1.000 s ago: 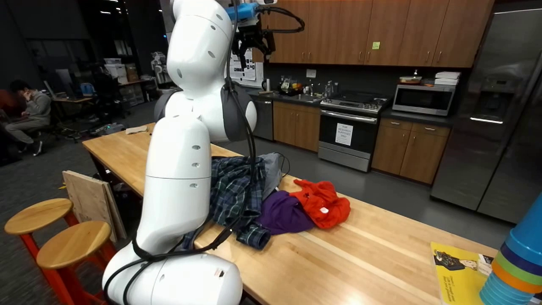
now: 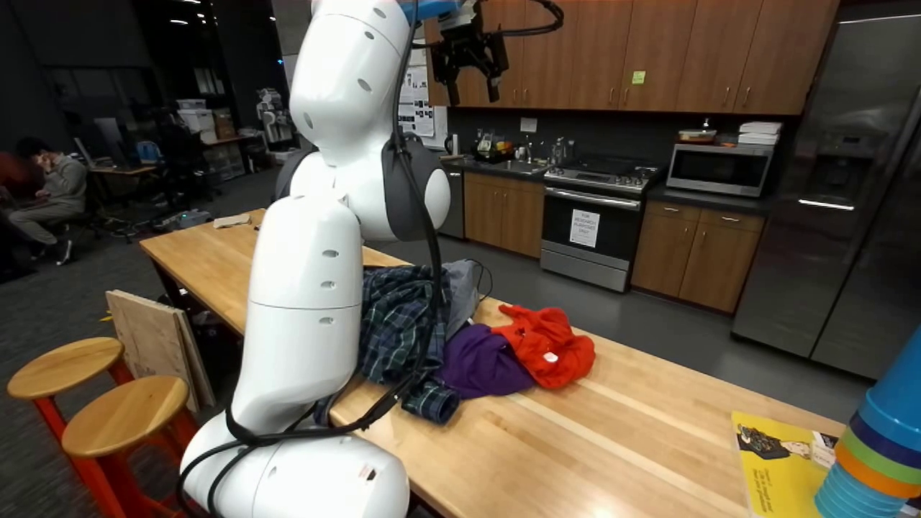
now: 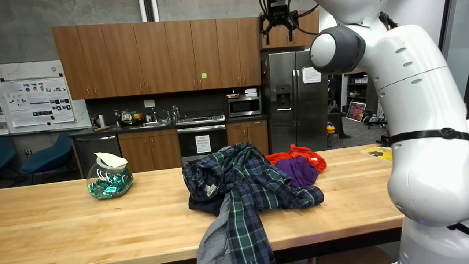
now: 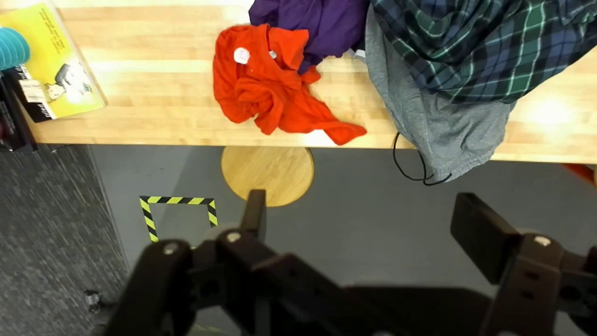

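High above the table my gripper stands open, its two fingers wide apart with nothing between them. It hangs near cabinet height in exterior view 1 [image 2: 473, 91] and exterior view 2 [image 3: 277, 35]. On the table lies a heap of clothes. A red garment [image 4: 263, 84] touches a purple one [image 4: 330, 25]. Beside them a dark green plaid shirt [image 4: 492, 61] covers part of a grey garment [image 4: 447, 123], which hangs over the table edge with a black cord. From the wrist camera, the clothes lie beyond my fingertips, well below.
A glass jar [image 3: 110, 178] of green-wrapped items stands at one end of the table. At the other end are a yellow book [image 2: 781, 466] and stacked blue cups [image 2: 872, 449]. Bare wood [image 2: 604, 432] surrounds the heap. A round stool [image 4: 268, 172] sits by the edge.
In exterior view 1, the gripper and upper arm have shifted right, and the gripper a little upward. The clothes lie as before.
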